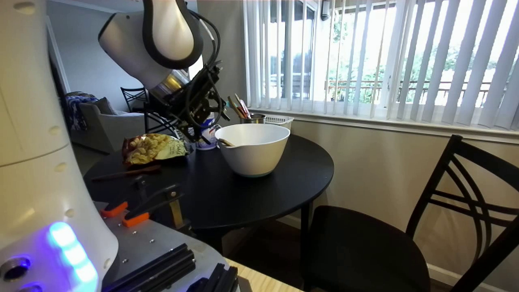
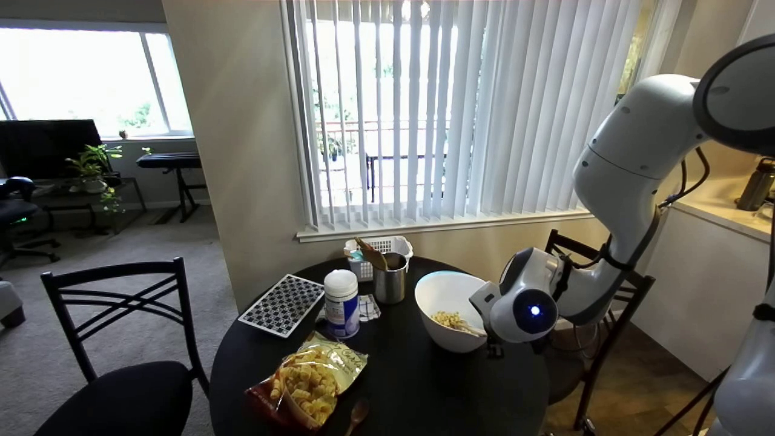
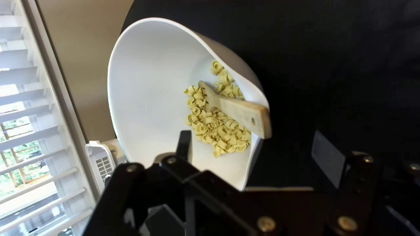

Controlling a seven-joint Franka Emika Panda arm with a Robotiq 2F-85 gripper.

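Note:
My gripper is open, with nothing between its widely parted fingers. In exterior view 1 the gripper point(image 1: 214, 129) hangs by the left rim of the white bowl point(image 1: 255, 148), at a slant. The wrist view looks down into the bowl point(image 3: 151, 86), where curly pale pasta point(image 3: 220, 131) lies. A wooden utensil point(image 3: 242, 112) rests in the pasta, and its holed handle end leans over the rim. This handle lies ahead of the fingers, apart from both. In exterior view 2 the arm hides the fingertips.
Left of the bowl stand a wipes canister point(image 2: 341, 305) and a metal utensil pot point(image 2: 390, 280), with a white basket point(image 2: 401, 247) behind. An open snack bag point(image 2: 312, 381) and a dark spoon point(image 2: 357, 415) lie nearer. The black table point(image 2: 443, 399) is bare in front of the bowl.

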